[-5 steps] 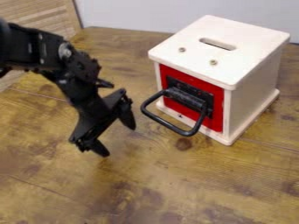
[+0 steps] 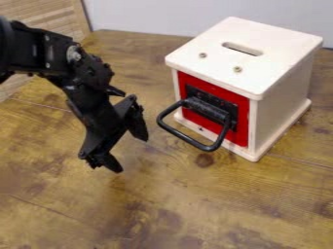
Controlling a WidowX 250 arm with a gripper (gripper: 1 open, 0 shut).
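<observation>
My black gripper [image 2: 129, 149] is at the left, low over the wooden table, its fingers pointing down and parted with nothing visible between them. To its right stands a white box [image 2: 276, 102] with a red front [image 2: 196, 86], a slot and two screws on top. A black loop handle [image 2: 198, 143] sticks out from the front, apart from my gripper.
The wooden table [image 2: 156, 214] is clear in front and between arm and box. A light slatted wooden panel [image 2: 39, 15] stands at the back left, and a pale wall runs behind.
The arm has shifted very slightly; the box and its handle are unchanged.
</observation>
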